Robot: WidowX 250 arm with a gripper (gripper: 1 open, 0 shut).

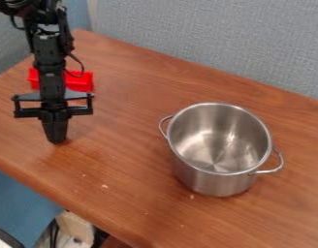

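My black gripper (55, 134) points straight down at the left part of the wooden table, shut, its tips low near the tabletop; nothing shows between its fingers. Behind it sits a red object (79, 81), partly hidden by the arm. A steel pot (213, 160) with two handles stands empty at the right of the table, apart from the gripper.
The table (148, 87) is clear between the gripper and the pot and toward the back. A grey padded wall (213, 39) runs along the back edge. Beyond the front-left edge are a blue surface and some cables.
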